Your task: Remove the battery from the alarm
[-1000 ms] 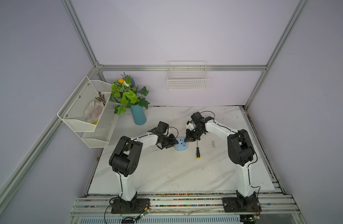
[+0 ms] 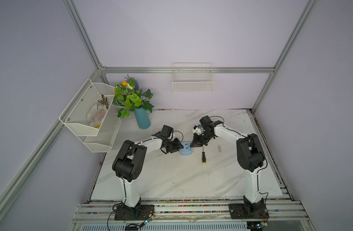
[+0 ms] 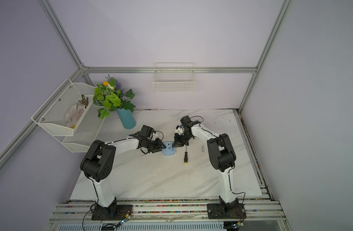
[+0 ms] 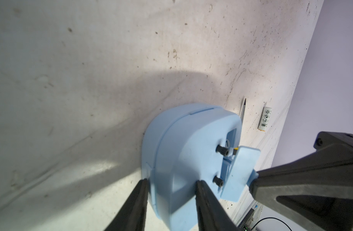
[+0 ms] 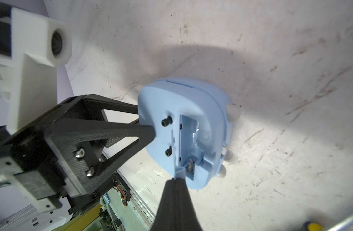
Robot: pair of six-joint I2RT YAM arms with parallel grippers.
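The light-blue alarm stands between my grippers. In the left wrist view, my left gripper has its fingers around the alarm's body. In the right wrist view, the battery compartment is uncovered and shows an empty bay with a spring. My right gripper is shut at the compartment's lower edge, its tips at the raised light-blue cover. A battery lies on the table to the right, apart from the alarm.
A screwdriver lies just right of the alarm. A blue vase of flowers and a wire shelf are at the back left. The front of the table is clear.
My right arm has shifted slightly right from a second ago. The left arm and alarm look unmoved in the top left view.
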